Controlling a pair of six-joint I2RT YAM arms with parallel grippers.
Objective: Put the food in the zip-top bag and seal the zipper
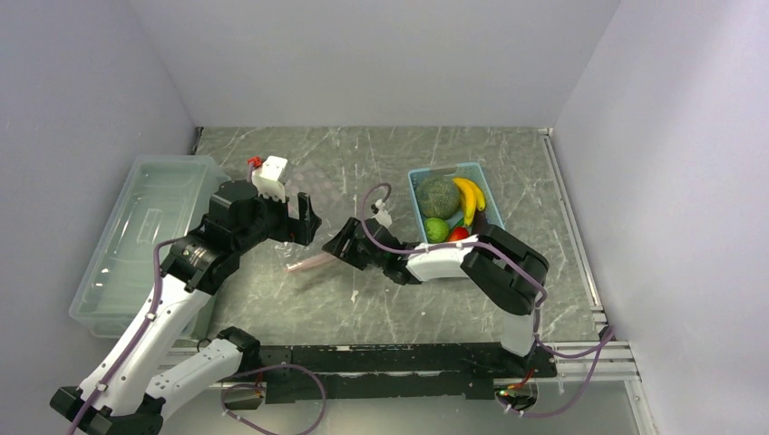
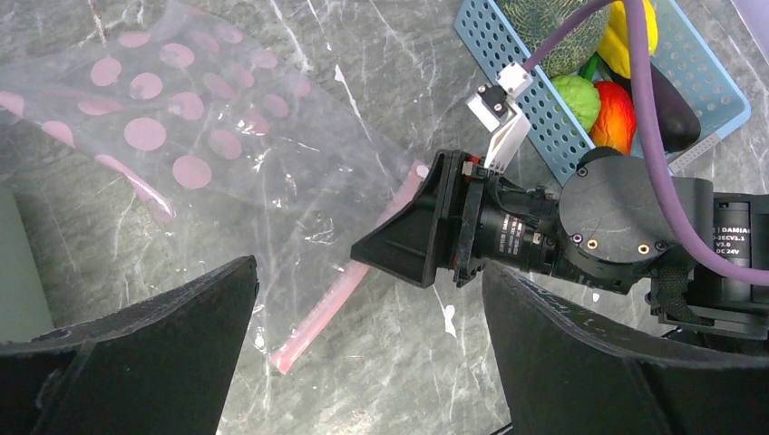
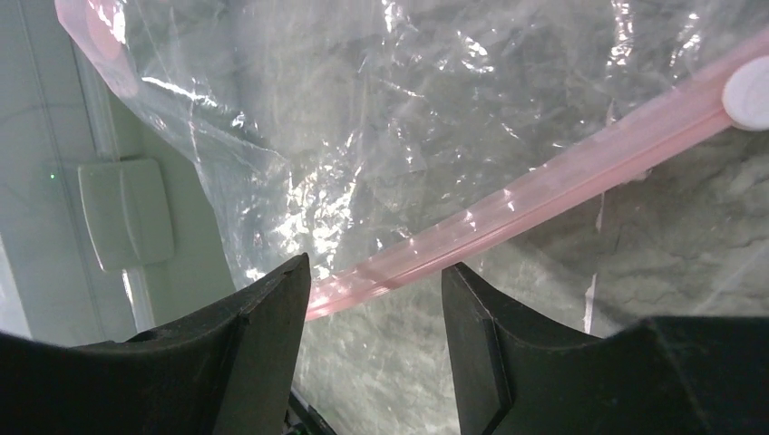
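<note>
A clear zip bag with pink dots lies on the marble surface, its pink zipper strip along the near side. My right gripper is part open over that strip, which shows between and beyond its fingers; whether it touches is unclear. My left gripper hangs open above the bag with nothing between its fingers. A blue basket at the right holds the food: a melon, bananas, a green round item, a red item and an eggplant.
A clear lidded bin stands at the left. The right arm reaches across the front of the basket. Bare surface shows at the back and front of the table; walls surround it.
</note>
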